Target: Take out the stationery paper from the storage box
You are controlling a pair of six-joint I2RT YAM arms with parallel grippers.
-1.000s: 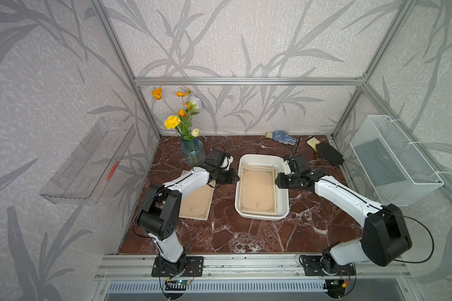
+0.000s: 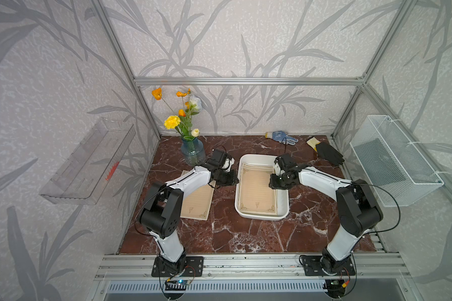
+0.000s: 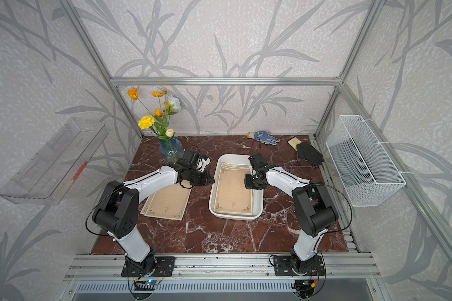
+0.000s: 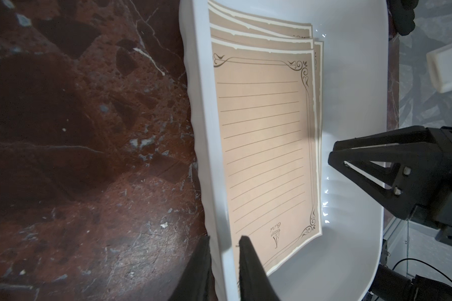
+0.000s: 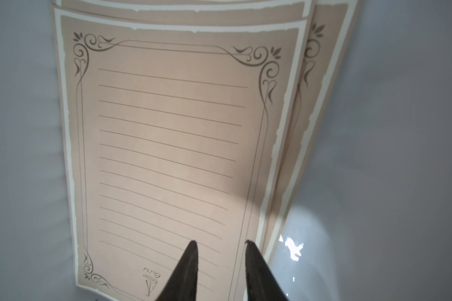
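Several sheets of tan lined stationery paper lie stacked in the white storage box, slightly fanned at the far end. My right gripper is over the right edge of that stack, its fingertips parted with nothing gripped; whether they touch the paper cannot be told. At the box's left rim stands my left gripper, its fingers parted, with the rim showing in the gap. More stationery sheets lie on the table left of the box, partly hidden under my left arm.
A blue glass vase with flowers stands behind my left arm. Gloves lie at the back right. A clear bin and a white mesh basket hang on the side walls. Table in front of the box is bare.
My right gripper has moved left from the box's right rim to over the paper stack's right edge. The left arm has hardly moved, and the papers look unchanged.
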